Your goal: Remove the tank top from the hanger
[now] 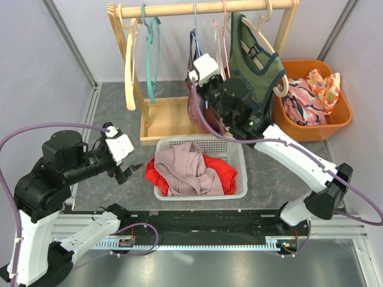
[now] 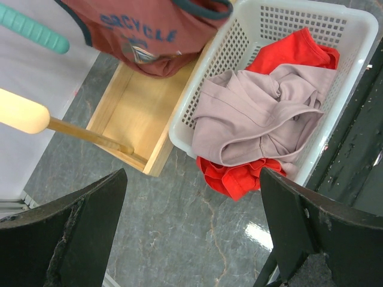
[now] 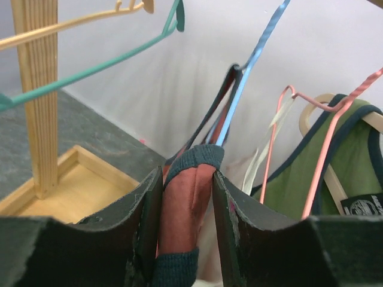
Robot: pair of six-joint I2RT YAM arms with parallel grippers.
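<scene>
A dark red tank top with dark trim hangs from the thin blue hanger on the wooden rack. In the left wrist view the tank top shows its printed lettering. My right gripper is up at the garment; in the right wrist view a bunched red, dark-edged fold lies between its partly parted fingers. Whether they grip it cannot be told. One dark strap still runs up to the hanger. My left gripper stands open and empty, left of the basket.
A white basket holds mauve and red cloths. Teal hanger and wooden hangers hang at left. A green tank top hangs close on the right, beside a pink hanger. An orange bin stands far right.
</scene>
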